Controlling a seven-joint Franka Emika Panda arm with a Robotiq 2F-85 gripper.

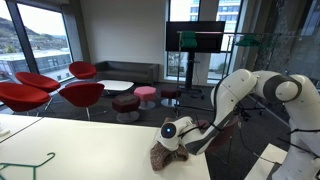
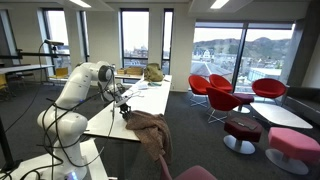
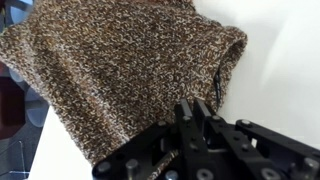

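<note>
A brown, speckled knit cloth (image 3: 130,70) fills much of the wrist view, and part of it hangs past the white table's edge. In exterior view 1 it is a small crumpled heap (image 1: 160,156) near the table's right end, partly hidden by my gripper (image 1: 172,150). Seen in exterior view 2, the cloth (image 2: 152,132) drapes over the table's side. My gripper is shut on the knit near a folded edge; its fingertips sit close together against the fabric.
A green hanger (image 1: 28,165) lies on the white table (image 1: 90,150) at the left front, with bare tabletop between it and the cloth. Red chairs (image 1: 80,93) and stools stand beyond the table.
</note>
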